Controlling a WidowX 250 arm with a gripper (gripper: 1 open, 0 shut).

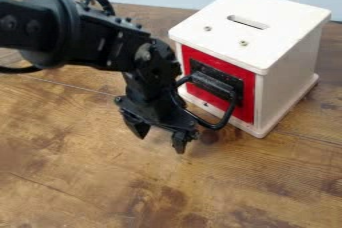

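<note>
My black gripper (159,136) hangs open over the wooden table, pointing down, with nothing between its fingers. It is left of and in front of a white wooden box (277,92), which has a slot and two small screws on its top and a red front panel (201,60) with black hardware on it. A black cable or loop runs from near that hardware behind my wrist; where it attaches is hard to tell.
The bare wooden tabletop (94,182) is clear across the foreground and right front. A pale wall stands behind the box.
</note>
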